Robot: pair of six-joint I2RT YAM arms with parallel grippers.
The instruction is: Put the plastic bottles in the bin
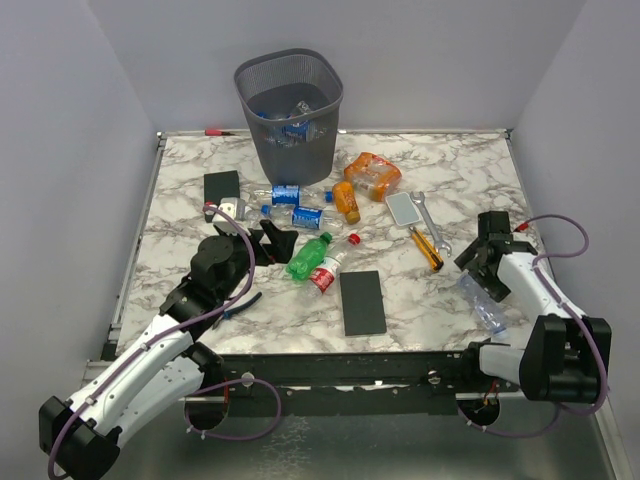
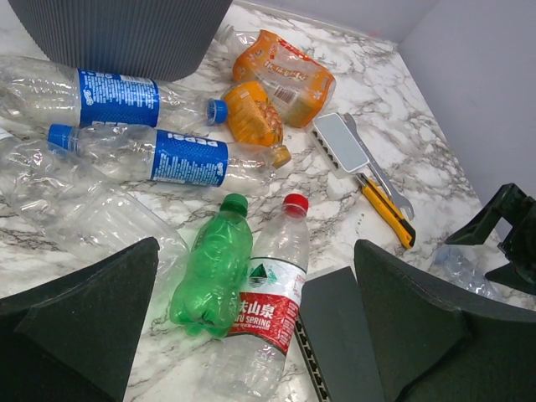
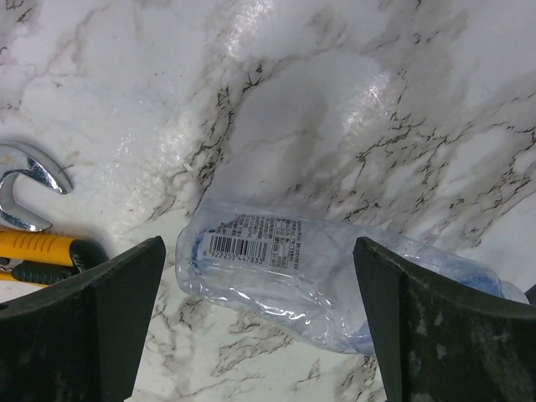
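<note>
The grey bin (image 1: pixel 290 150) stands at the back with bottles inside. On the table lie blue-label bottles (image 2: pixel 189 159), a clear bottle (image 2: pixel 84 197), a green bottle (image 2: pixel 209 276), a red-label bottle (image 2: pixel 268 301), a small orange bottle (image 2: pixel 253 113) and a large orange-label bottle (image 2: pixel 285 79). My left gripper (image 1: pixel 276 243) is open above the bottles at centre left, nothing between its fingers. My right gripper (image 1: pixel 480 268) is open low over a crushed clear bottle (image 3: pixel 268 260) at the right edge, which lies beneath and between its fingers.
A wrench (image 1: pixel 432 225), a yellow knife (image 1: pixel 425 247), a white-topped box (image 1: pixel 402 208) and a dark pad (image 1: pixel 362 302) lie mid-right. Bare table shows at the back right.
</note>
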